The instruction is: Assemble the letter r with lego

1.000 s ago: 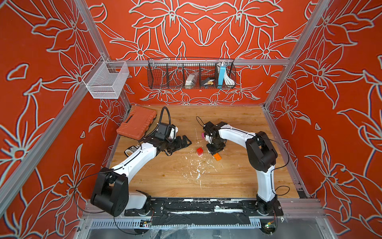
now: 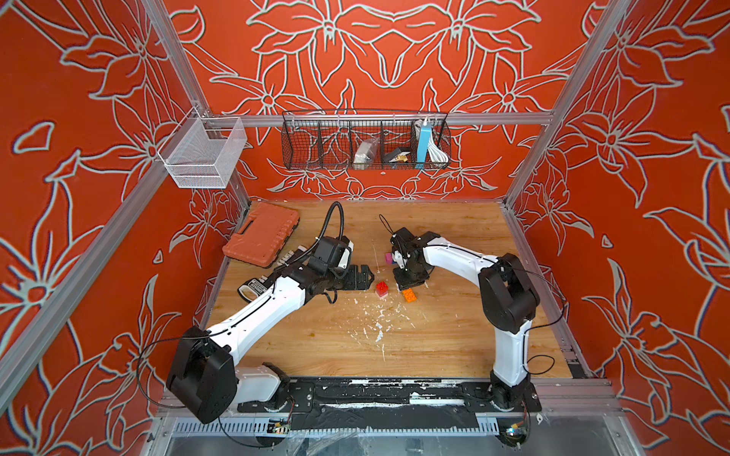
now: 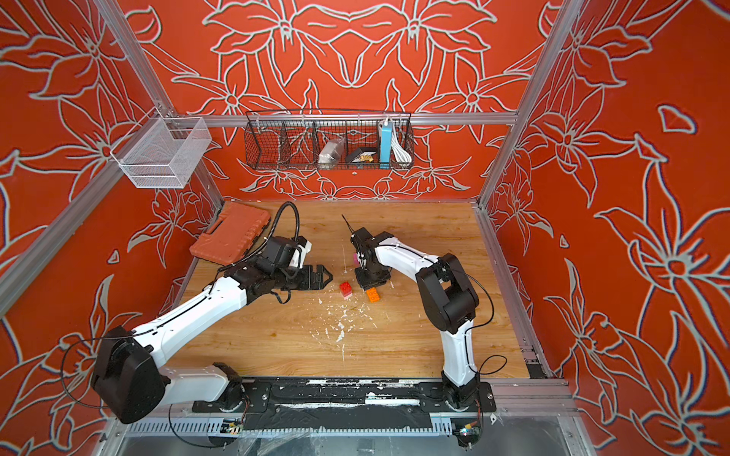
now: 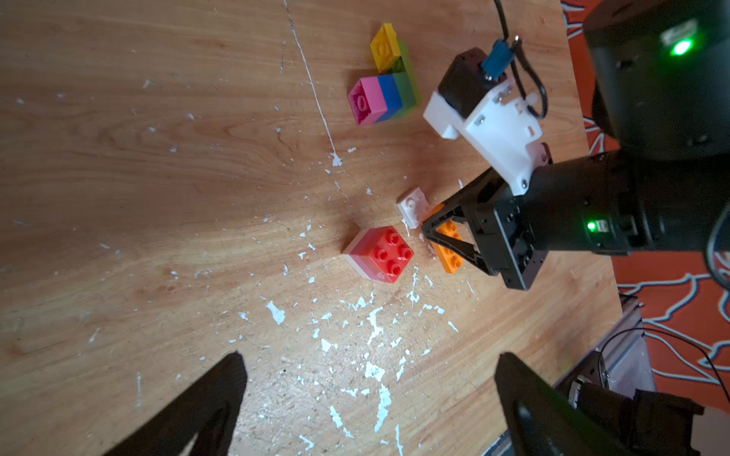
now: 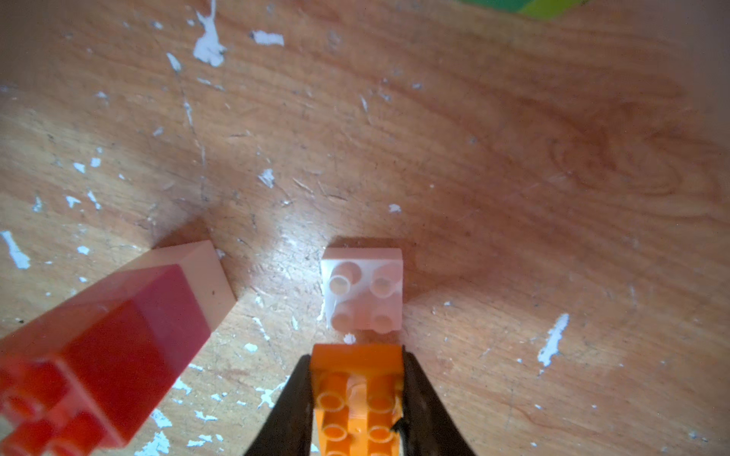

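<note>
In the right wrist view, my right gripper is shut on an orange brick (image 5: 357, 358), its studs facing the camera. Just beyond that brick's end lies a pale studded brick (image 5: 361, 288), apart from it in this view. A stack (image 5: 144, 342), red on top and pale at its base, stands to the left. The left wrist view shows my left gripper wide open, with bare tabletop between its fingers. There the red stack (image 4: 388, 254) is beside the right gripper's tips, and a joined piece of pink, blue, green and yellow bricks (image 4: 388, 97) lies farther off.
An orange-red case (image 2: 261, 233) lies at the back left of the wooden table. Small items partly show behind the left arm. The front of the table has only white paint marks and free room.
My left gripper has swung and shifted slightly to the right, towards the red stack. The right gripper and orange brick have moved a little left and back.
</note>
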